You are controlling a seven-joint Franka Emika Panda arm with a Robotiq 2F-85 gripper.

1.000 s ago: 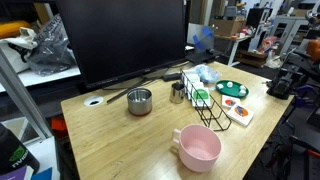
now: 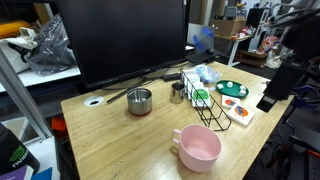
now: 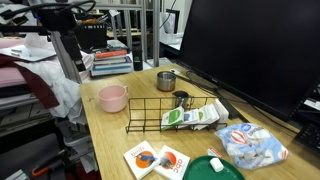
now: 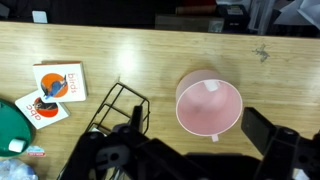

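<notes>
A pink mug (image 2: 199,148) stands upright near the front edge of the wooden table, its handle to the left in exterior view 1. In exterior view 2 the same mug (image 3: 113,98) is at the table's left end. My gripper is open and empty, high above the table. From the wrist view, the pink mug (image 4: 207,88) lies below, between the two dark fingers and mostly beyond their tips. Part of the arm shows at the right of exterior view 1 and at the upper left of exterior view 2.
A black wire rack (image 3: 152,114) stands beside the mug, white items at one end. Square picture cards (image 4: 60,80), a green plate (image 3: 213,168) and a crumpled plastic bag (image 3: 252,144) lie past it. A metal pot (image 2: 140,100) and metal cup (image 2: 178,92) stand near the monitor (image 2: 120,40).
My arm has come into exterior view 1 from the right and now reaches over the table's right side. The mug and other tabletop items have not moved.
</notes>
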